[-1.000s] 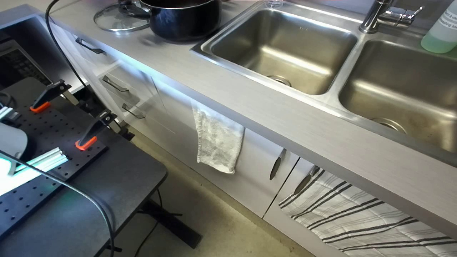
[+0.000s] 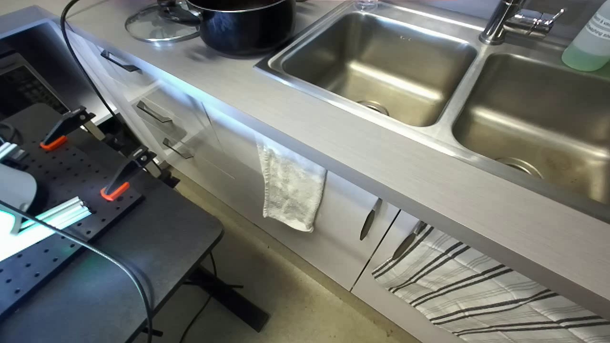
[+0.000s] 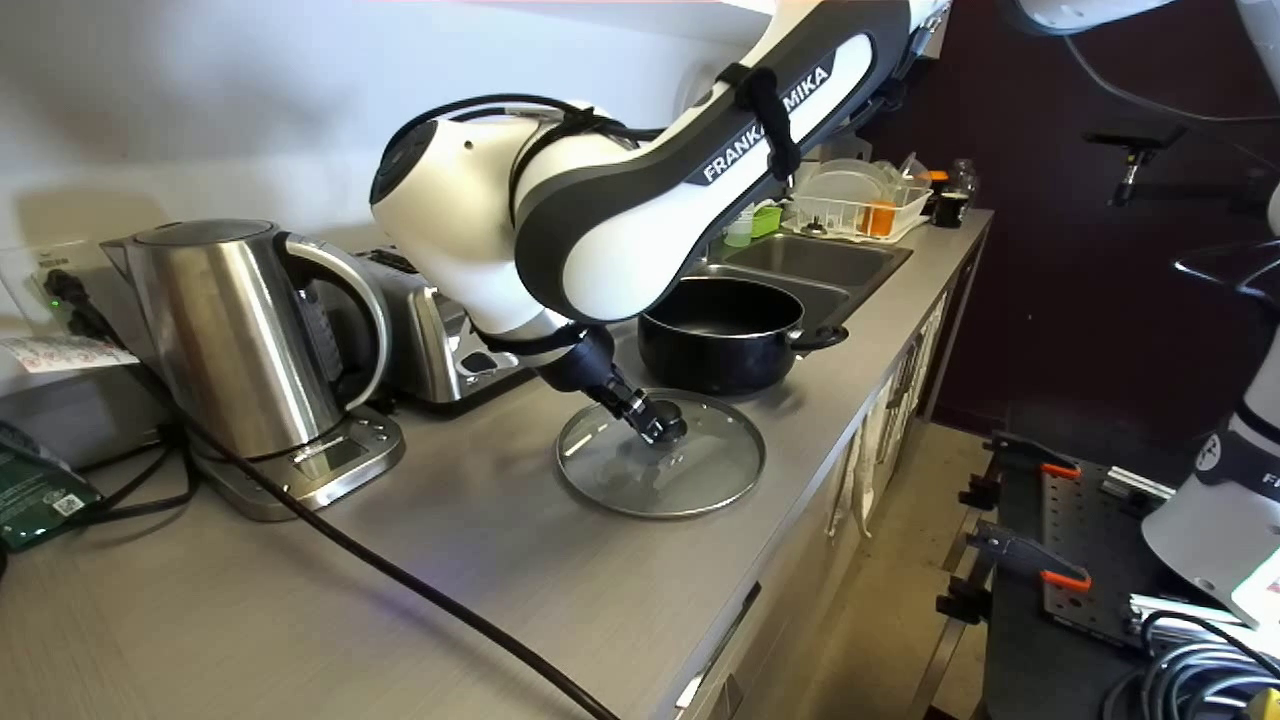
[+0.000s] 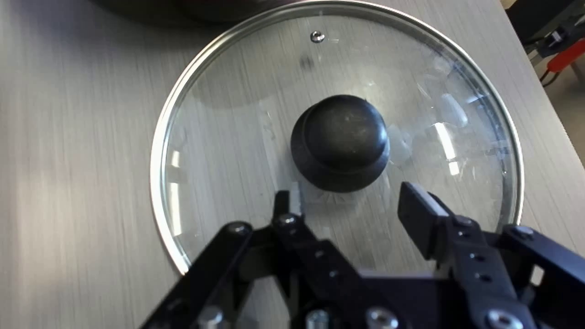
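A round glass lid [image 4: 230,181] with a metal rim and a black knob [image 4: 343,142] lies flat on the counter. My gripper is low over the lid, its fingers spread with a gap between them. In the wrist view the knob appears just past the fingertips, and neither finger is seen pressing on it. From the side, the gripper [image 3: 654,420] comes down at a slant close to the knob; contact cannot be made out there. The open black pot [image 3: 720,342] stands right behind the lid.
A steel kettle [image 3: 234,348] and a toaster [image 3: 438,342] stand along the wall. The double sink [image 2: 377,68] lies beyond the pot. A black cable [image 3: 420,588] crosses the counter in front. The counter's edge runs close beside the lid.
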